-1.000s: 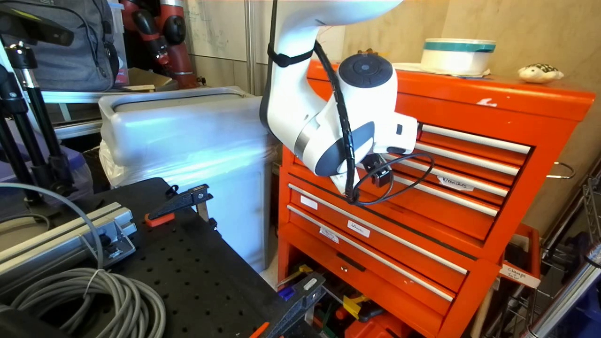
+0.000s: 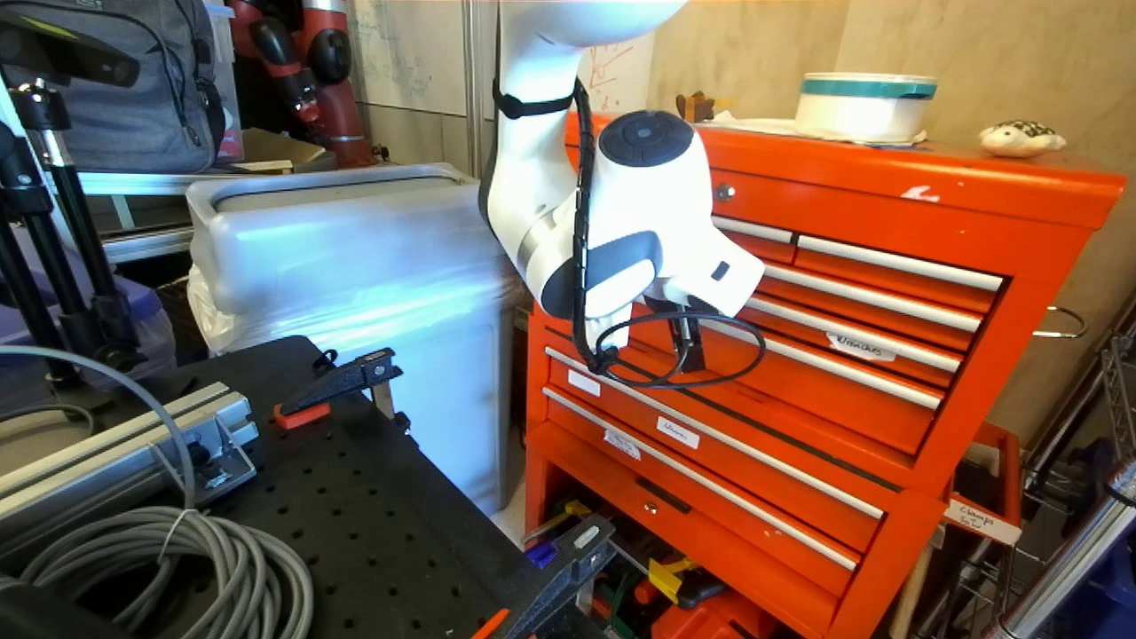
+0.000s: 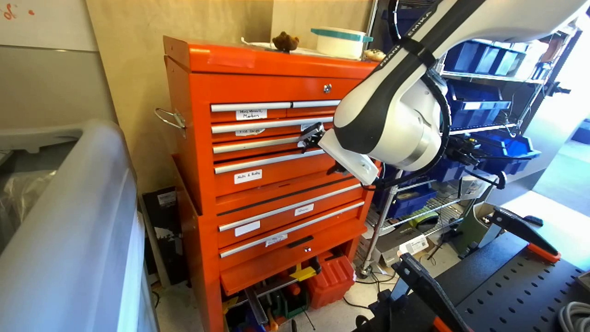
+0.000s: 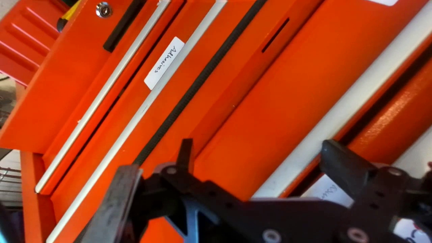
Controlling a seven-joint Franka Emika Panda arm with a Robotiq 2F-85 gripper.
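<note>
A tall red tool chest (image 3: 202, 182) with silver-handled drawers fills the scene, its drawers seemingly closed. Before its front, in the wrist view, my gripper stands open, with no object visible between its fingers. One dark fingertip (image 4: 340, 164) overlaps a long silver drawer handle (image 4: 301, 156); whether they touch I cannot tell. The other fingertip (image 4: 185, 152) is over a plain red panel. Farther left in that view is a drawer labelled "Adhesives" (image 4: 164, 63). In exterior view 2 the gripper (image 3: 312, 137) is partly hidden by the wrist.
On top of the chest sit a white tub (image 2: 864, 108) with a teal rim and a small plush toy (image 2: 1020, 138). A black perforated table (image 2: 373, 532) with clamps is in front. A grey bin (image 2: 351, 245) stands left; wire shelving with blue bins (image 3: 478, 99) is right.
In exterior view 1 the arm and gripper have shifted left across the chest front, and the hand is tilted further downward. The drawers look the same.
</note>
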